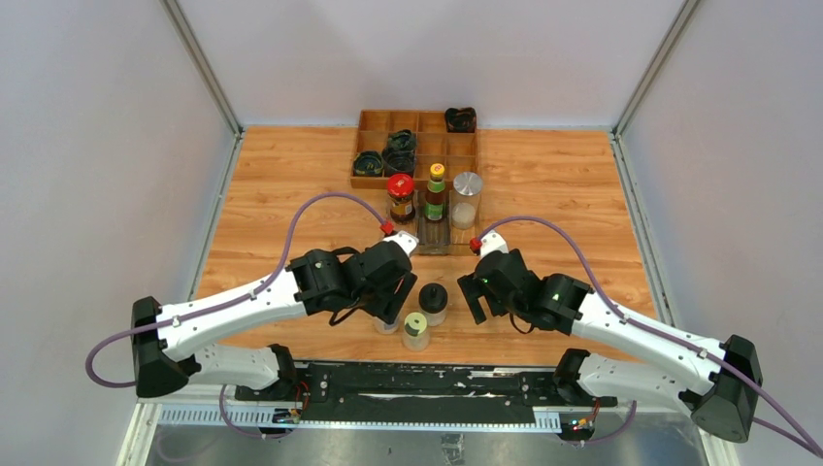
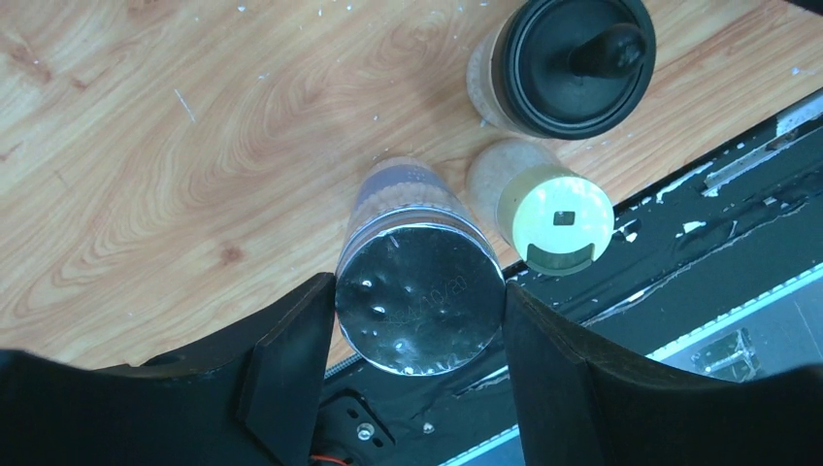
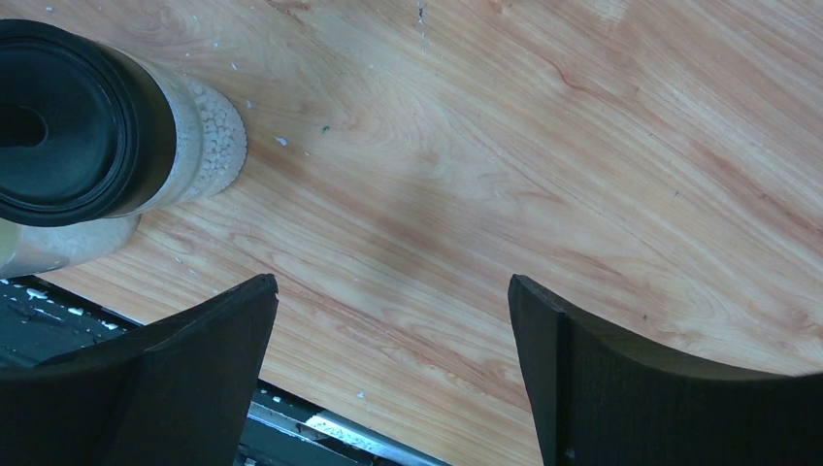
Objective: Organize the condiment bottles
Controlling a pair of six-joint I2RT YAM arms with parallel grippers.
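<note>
My left gripper is shut on a dark-topped bottle (image 2: 417, 301) near the front edge. Beside it stand a pale-green-capped shaker (image 2: 563, 223) and a black-lidded shaker (image 2: 573, 78). My right gripper is open over bare wood, the black-lidded shaker to its upper left. In the top view a clear rack (image 1: 433, 238) holds a red-lidded jar (image 1: 401, 199), a yellow-capped sauce bottle (image 1: 435, 199) and a silver-lidded jar (image 1: 466, 199).
Behind the rack sits a wooden divided box (image 1: 432, 121) with dark items in some compartments. The table (image 1: 563, 184) is clear at both sides; a black strip with a rail runs along the front.
</note>
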